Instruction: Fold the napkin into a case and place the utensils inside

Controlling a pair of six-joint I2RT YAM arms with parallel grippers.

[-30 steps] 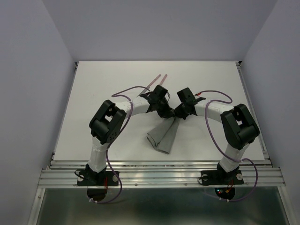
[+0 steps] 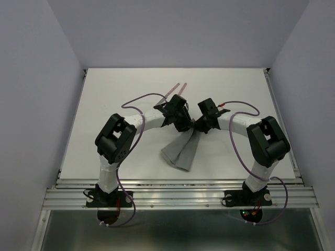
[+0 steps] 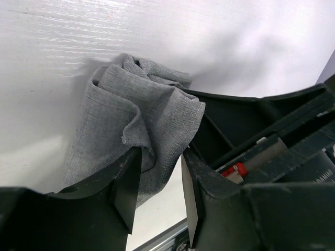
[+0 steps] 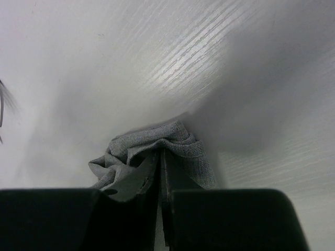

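Note:
The grey napkin (image 2: 182, 150) lies folded lengthwise on the white table, its upper end bunched between my two grippers. In the left wrist view, the fingers of my left gripper stand apart. A raised fold of the napkin (image 3: 115, 117) shows in the gap and just beyond the tips, not pinched. My right gripper is shut on the napkin's bunched end (image 4: 157, 140), cloth showing at its fingertips. Two utensils with pink handles (image 2: 173, 89) (image 2: 182, 88) lie behind my left gripper, their lower parts partly hidden by the arm.
Bare white table (image 2: 125, 86) spreads to the left and behind the arms. In front runs a metal rail (image 2: 178, 192). Both grippers are very close together over the napkin, leaving little room between them.
My left gripper has shifted slightly left and its fingers have come apart. The napkin's lower left corner has moved slightly left. My right arm looks still.

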